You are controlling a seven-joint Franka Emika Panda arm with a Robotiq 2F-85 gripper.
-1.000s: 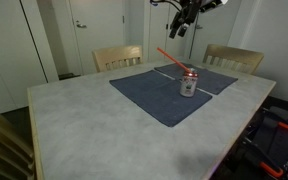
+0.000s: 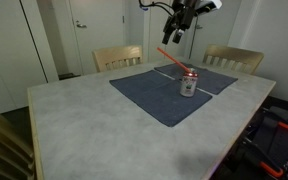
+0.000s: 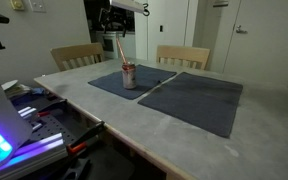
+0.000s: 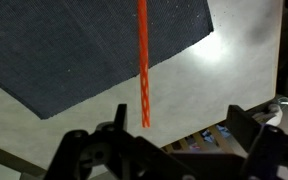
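A can (image 2: 189,84) with printed sides stands upright on a dark mat, and a long red-orange stick (image 2: 170,55) slants up out of its top to the left. In the second exterior view the can (image 3: 129,76) and its stick (image 3: 121,50) show at the near edge of a mat. The wrist view has the stick (image 4: 144,70) running down from the top edge, its end a little above the fingers; the can is out of sight there. My gripper is open with nothing between its fingers. It hangs above the table, higher than the can.
Two dark mats lie on the pale table (image 2: 84,125) (image 2: 149,95). Chairs (image 2: 118,58) stand along its far side. The table's left half is bare.
My gripper has shifted slightly above the table, near the stick's upper end. The can and stick have not moved.
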